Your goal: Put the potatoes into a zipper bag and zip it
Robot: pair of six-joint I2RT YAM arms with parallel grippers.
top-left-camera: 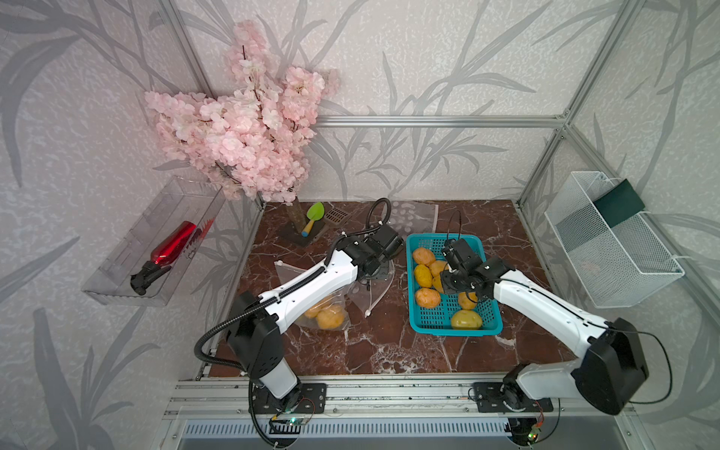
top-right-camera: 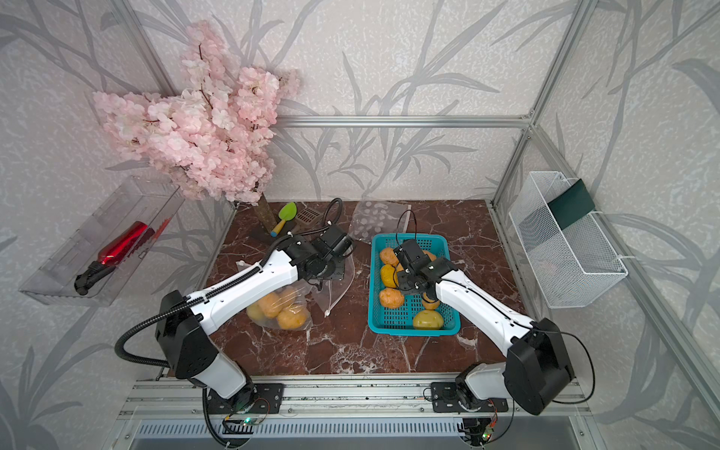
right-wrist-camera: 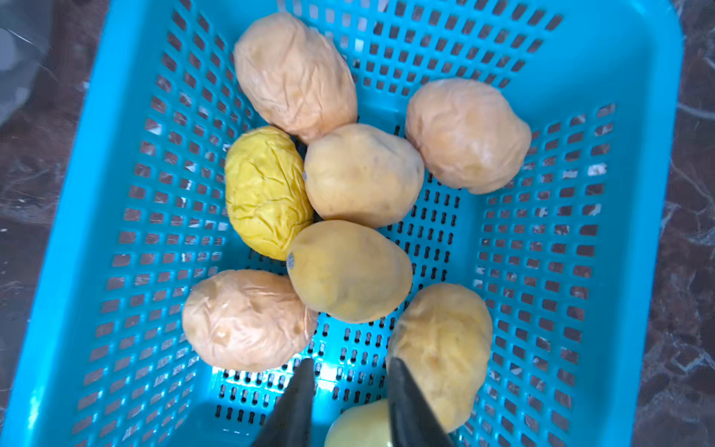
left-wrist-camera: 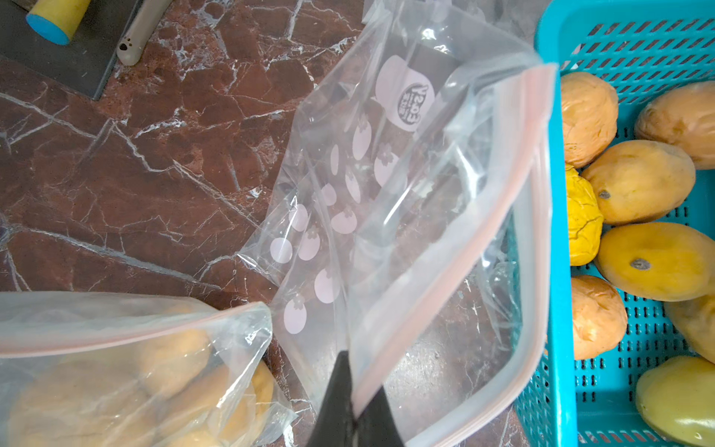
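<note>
In the left wrist view, a clear zipper bag [left-wrist-camera: 356,178] has its mouth spread apart, with pink zip strips, and no potato shows inside. My left gripper is shut on one strip at its lower end. The bag's mouth lies against the blue basket [left-wrist-camera: 555,313]. Wrinkled potatoes fill the basket, among them a bright yellow potato [right-wrist-camera: 268,192] and a tan potato [right-wrist-camera: 350,272]. Over the basket hangs my right gripper, its fingers [right-wrist-camera: 294,406] apart. Basket floor and a pale green potato [right-wrist-camera: 357,428] below show through the gap; nothing is gripped.
Another clear bag [left-wrist-camera: 149,372] with several potatoes lies left of the held bag. A green spatula [top-left-camera: 315,211] rests at the back left near the flower vase. A patterned bag [top-left-camera: 411,216] lies behind the basket. The front middle table is bare.
</note>
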